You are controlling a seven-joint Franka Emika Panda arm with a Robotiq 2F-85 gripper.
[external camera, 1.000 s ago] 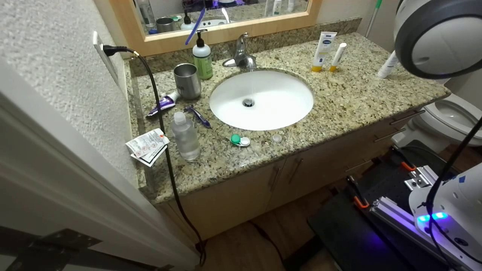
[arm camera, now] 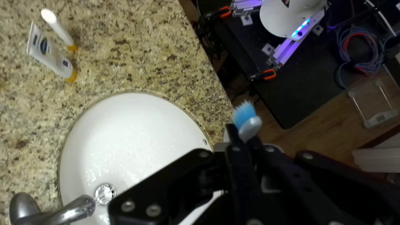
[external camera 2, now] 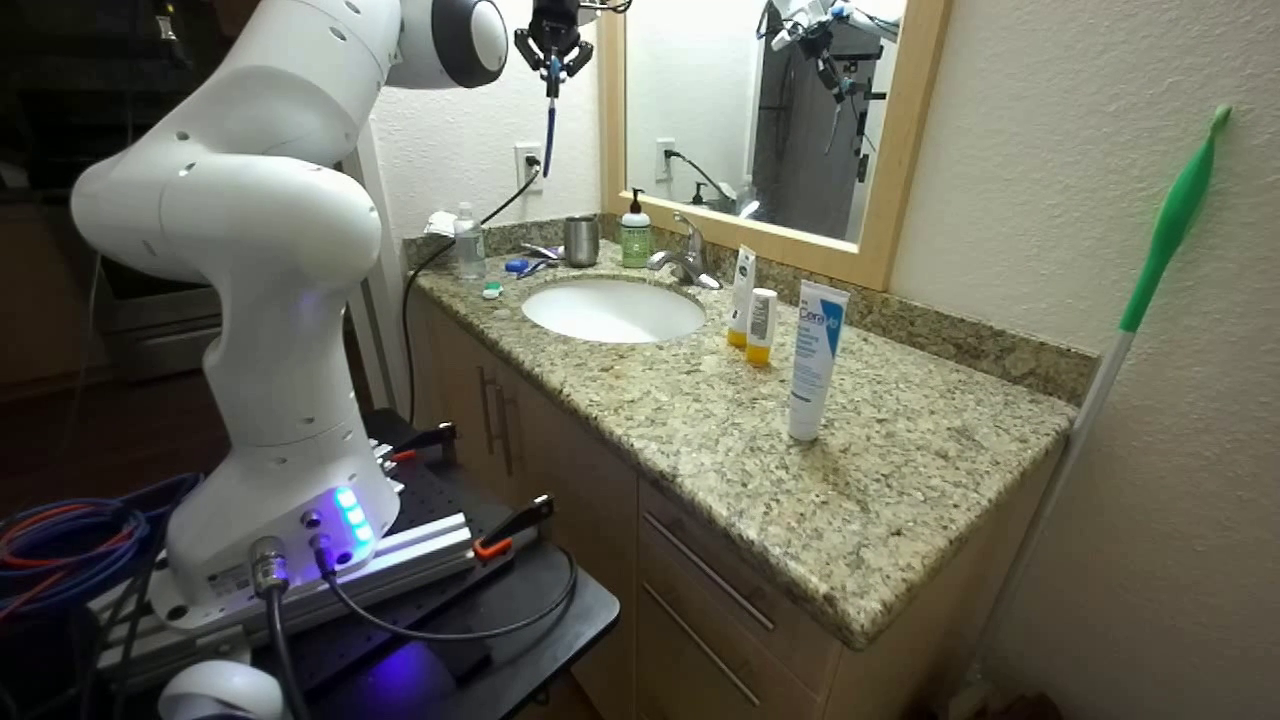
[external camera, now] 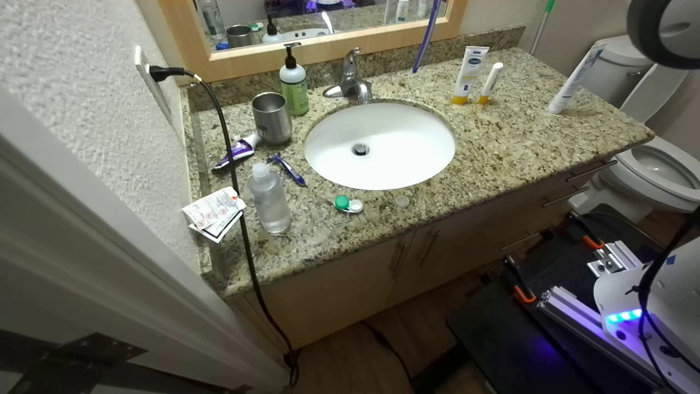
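My gripper [external camera 2: 553,70] is shut on a toothbrush and hangs high in front of the mirror. The dark blue handle [external camera 2: 551,142] points down below the fingers; in exterior view 1 only this handle [external camera: 427,38] shows, at the top. Up close in the wrist view, the brush head with light blue bristles [arm camera: 244,114] pokes out past the gripper. The white sink [arm camera: 135,138] lies below, its basin wet and glistening round the drain [arm camera: 105,193]. The chrome faucet [external camera: 353,82] stands behind the basin.
Left of the sink are a steel cup [external camera: 272,119], soap pump [external camera: 293,85], clear bottle [external camera: 269,203], razor [external camera: 289,170], toothpaste [external camera: 237,151] and contact lens case [external camera: 348,204]. White tubes [external camera 2: 816,366] stand to the right. The counter's right end [external camera 2: 924,480] is bare.
In exterior view 1 the toothbrush has moved right, from beside the soap pump to right of the faucet. The arm has shifted too. The thin water stream under the spout still shows there.
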